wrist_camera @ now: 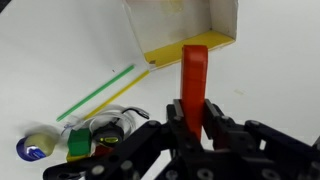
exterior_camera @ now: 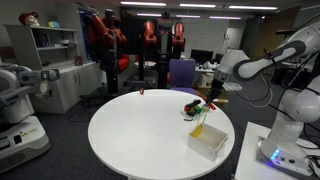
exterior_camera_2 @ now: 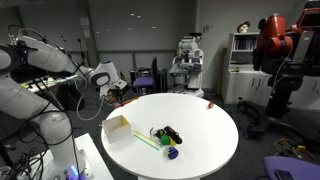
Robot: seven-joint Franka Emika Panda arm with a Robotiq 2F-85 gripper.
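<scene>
My gripper is shut on a long orange-red object (wrist_camera: 194, 72), which sticks out past the fingertips in the wrist view. Beyond it lies the open box (wrist_camera: 160, 22), pale with a yellowish edge. In exterior view 1 the gripper (exterior_camera: 211, 98) hangs over the right side of the round table, behind the box (exterior_camera: 208, 143). Exterior view 2 has the box (exterior_camera_2: 117, 134) at the table's left edge. What the held object is, I cannot tell.
A green straw (wrist_camera: 95, 93) and a yellow straw (wrist_camera: 117, 93) lie beside the box. Near them are a green block (wrist_camera: 79, 142), a rounded blue and beige object (wrist_camera: 36, 146) and black items. A small red thing (exterior_camera_2: 210, 105) sits on the far side. Much of the white table (exterior_camera: 140, 135) is bare.
</scene>
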